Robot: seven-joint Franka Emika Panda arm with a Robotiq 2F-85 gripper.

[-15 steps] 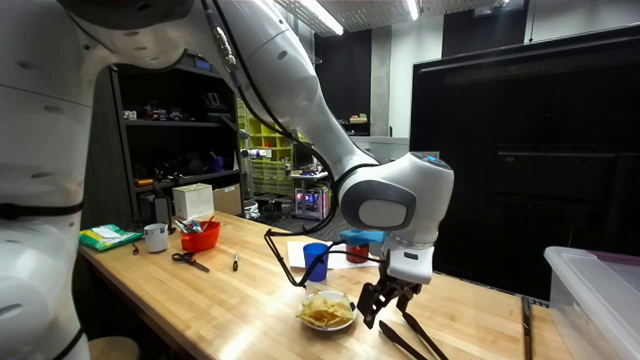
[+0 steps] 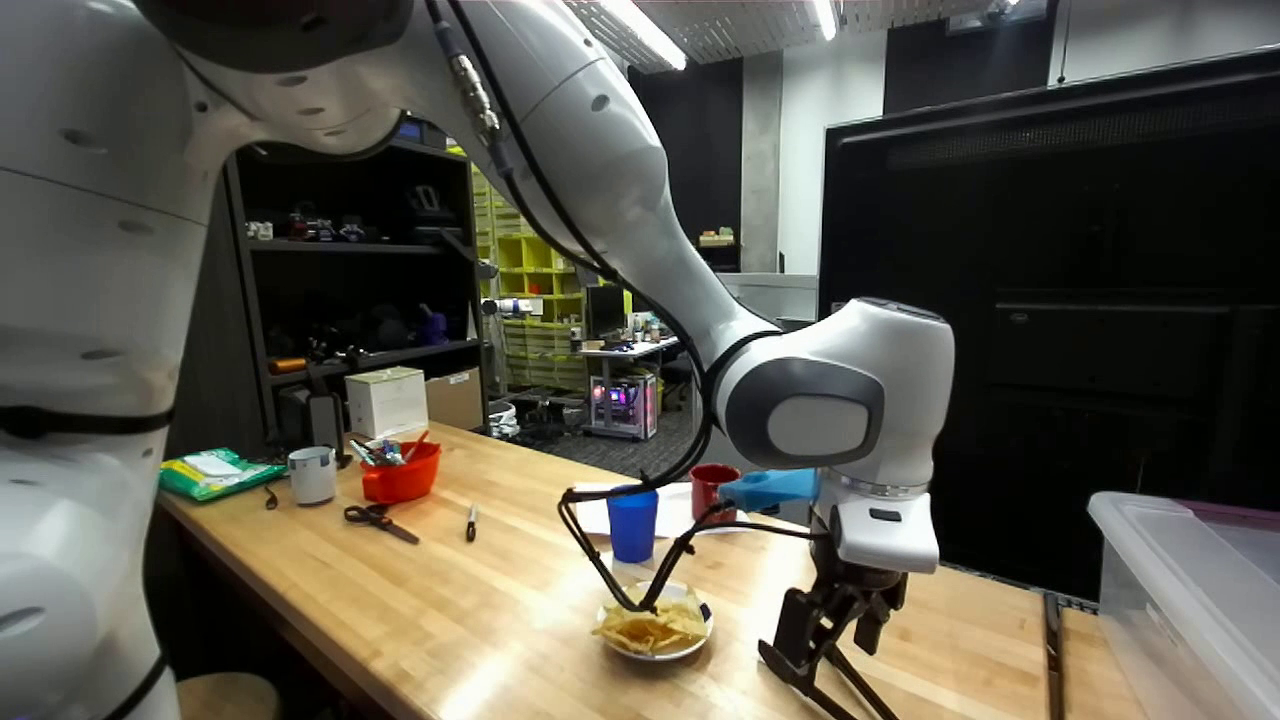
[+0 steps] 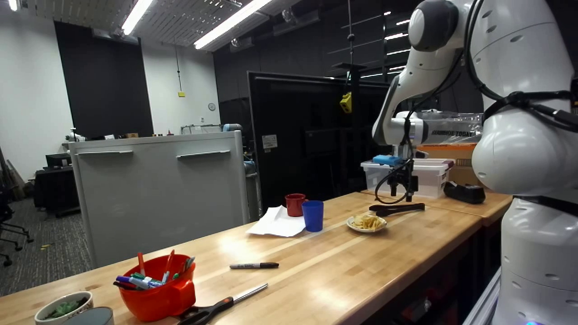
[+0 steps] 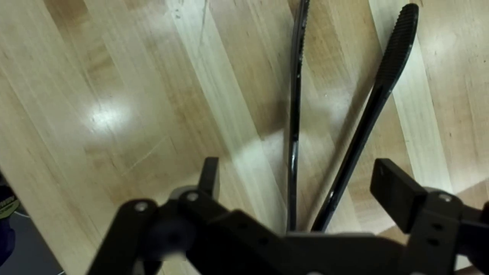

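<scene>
Black tongs (image 4: 357,146) lie on the wooden table, their two arms spread in a narrow V in the wrist view. My gripper is open above them; both tong arms pass through the space between its fingers, with a gap on either side. Their joined end is hidden behind the gripper body. In exterior view 1 the gripper (image 2: 828,624) stands over the tongs (image 2: 858,690), to the right of a white bowl of chips (image 2: 654,624). Exterior view 2 shows the tongs (image 3: 398,209) beyond the bowl (image 3: 366,222).
A blue cup (image 2: 632,526) and a red mug (image 2: 713,490) stand behind the bowl, by white paper (image 3: 279,222). A clear plastic bin (image 2: 1188,588) is at the right. Scissors (image 2: 381,522), a marker (image 2: 471,523) and a red pen container (image 2: 402,474) occupy the table's other end.
My gripper has moved right, away from the bowl, and now stands over the tongs. The bowl, cups and tongs have not visibly moved.
</scene>
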